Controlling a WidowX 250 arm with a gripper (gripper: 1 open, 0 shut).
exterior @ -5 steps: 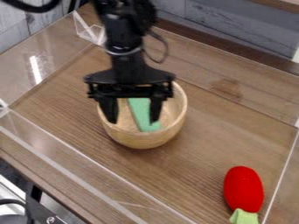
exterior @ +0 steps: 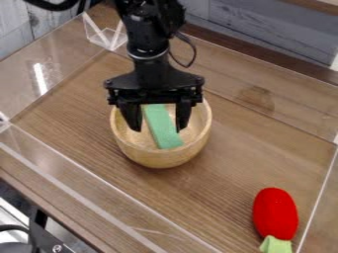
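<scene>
My black gripper [exterior: 156,105] hangs open over a round tan bowl [exterior: 183,148], its two fingertips reaching down around the bowl's upper part. A long light-green object [exterior: 162,130] lies inside the bowl between and below the fingers. A red object with a pale green top [exterior: 274,212] lies at the lower right of the table, apart from the bowl.
The wooden table [exterior: 79,148] has free room to the left and right of the bowl. A clear plastic piece [exterior: 103,32] stands at the back left. A pale wall runs along the back, and the table's edge shows at lower left.
My gripper has risen a little and moved slightly right over about the last second. The bowl, the green object and the red object appear unmoved.
</scene>
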